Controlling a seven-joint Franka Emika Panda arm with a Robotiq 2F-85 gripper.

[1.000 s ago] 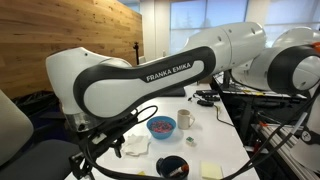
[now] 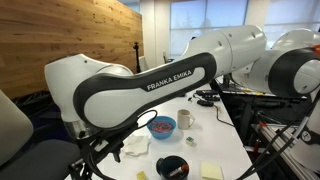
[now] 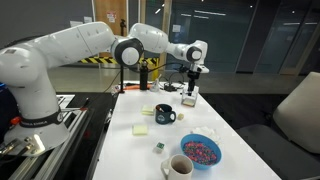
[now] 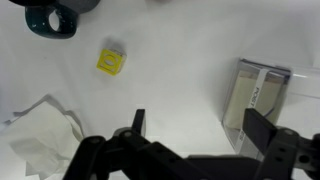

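In the wrist view my gripper is open, with bare white table between its fingers. Close by the right finger lies a clear box (image 4: 250,103) with a pale insert and a printed strip; the finger covers part of it. That box (image 3: 190,99) also shows below the arm's end at the table's far end. Left of the gripper are a small yellow block (image 4: 110,62) and a crumpled white cloth (image 4: 43,140). A dark mug (image 4: 52,20) is cut off by the upper left edge.
A blue bowl (image 3: 200,151) with reddish contents stands beside a pale mug (image 3: 178,168). A small greenish block (image 3: 158,147) and a yellow square (image 3: 140,129) lie apart on the table. Dark chairs (image 3: 270,140) border one side.
In exterior view 1 the arm's end has shifted slightly down. The objects on the table appear unmoved.
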